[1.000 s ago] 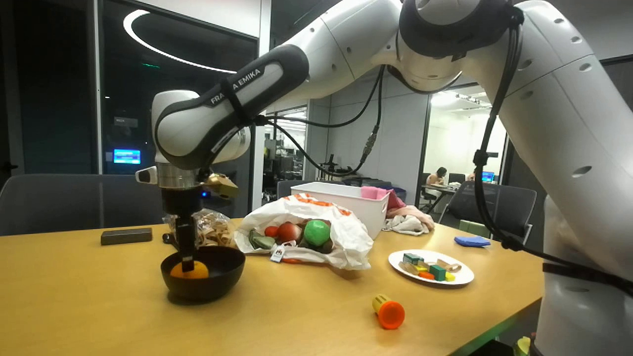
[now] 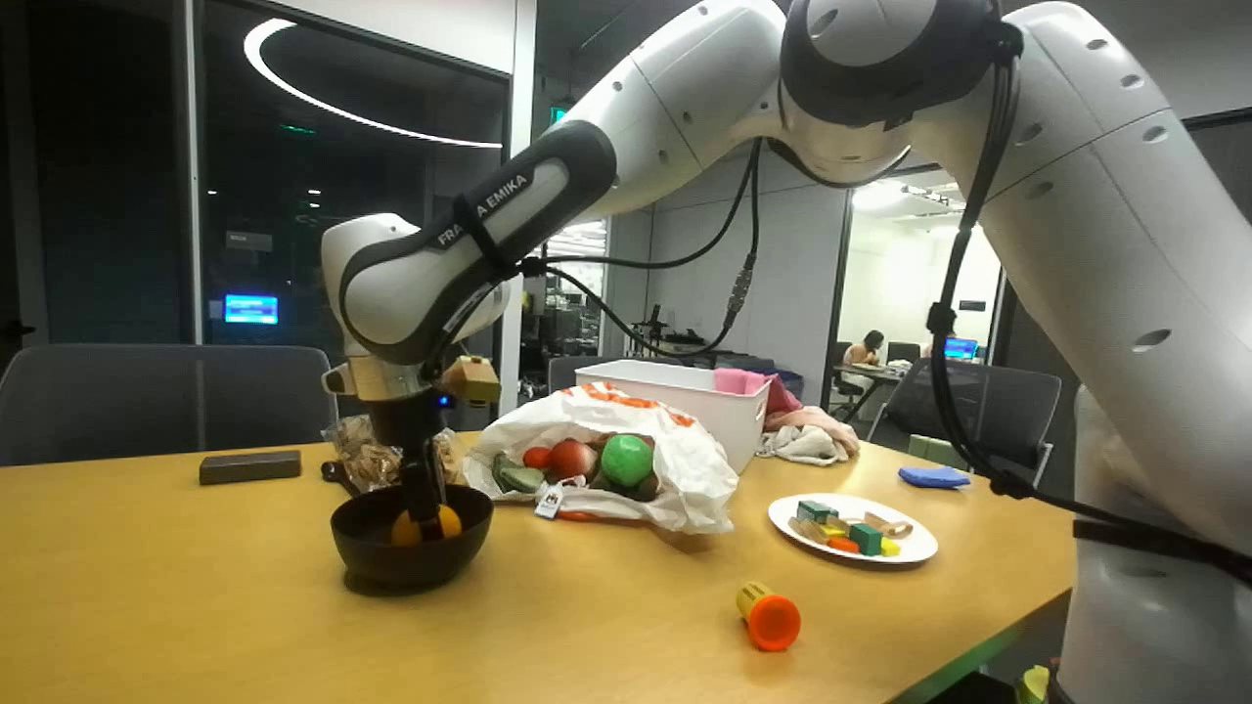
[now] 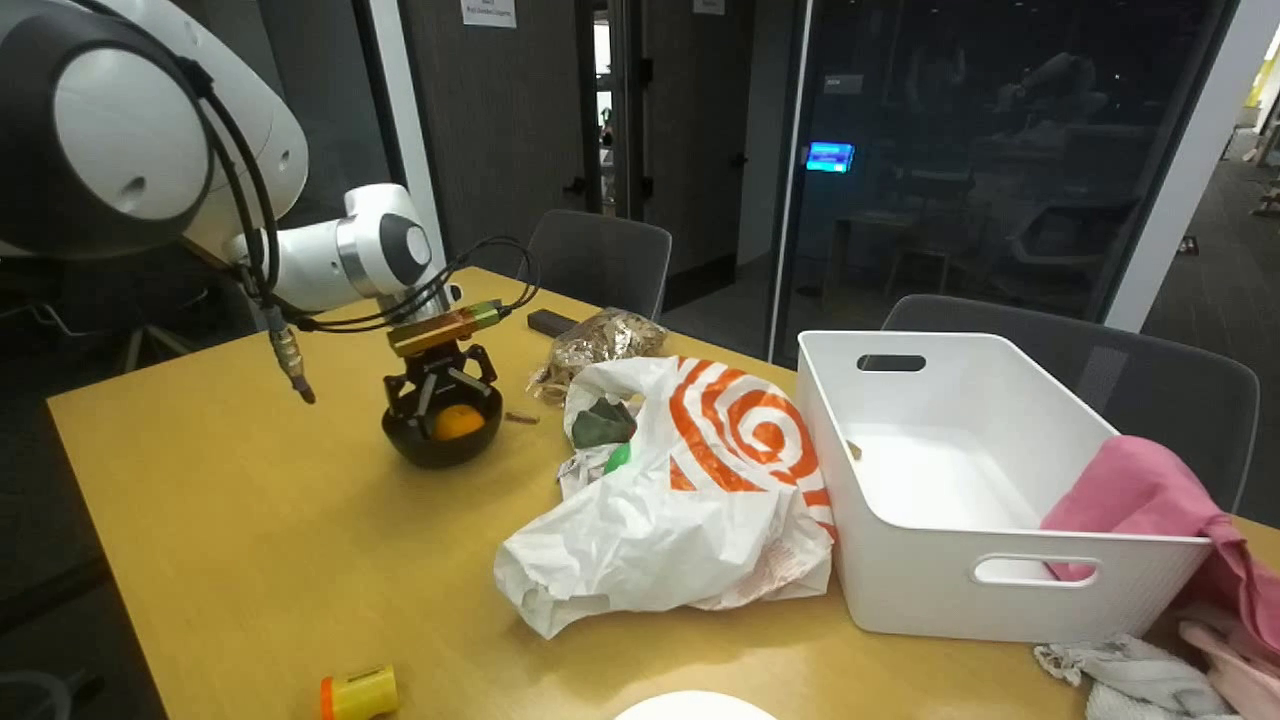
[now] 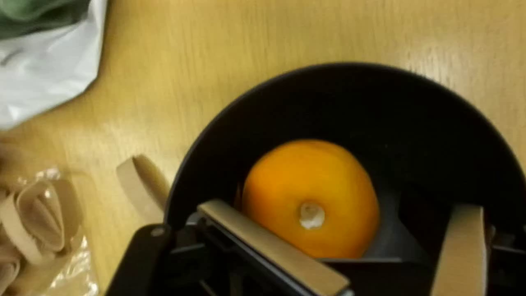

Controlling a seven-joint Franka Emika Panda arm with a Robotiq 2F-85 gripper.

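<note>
The orange fruit rests inside the black bowl in the wrist view, its pale stem end showing. My gripper reaches down into the bowl and stands open. In the wrist view its tan finger pads are spread wide apart; the left one covers the fruit's lower left edge, and a gap lies between the fruit and the right one. In exterior view 2, the fruit shows beside the fingers, within the bowl. The bowl's near wall hides its lower part in exterior view 1.
A white plastic bag of produce lies near the bowl, with a clear bag of brown pieces behind. A white bin, a plate of small blocks and a yellow-orange container stand farther off. The table's front left is clear.
My gripper has shifted right in exterior view 1 and tilted. The orange fruit and the bowl have also moved slightly right; the other objects have stayed put.
</note>
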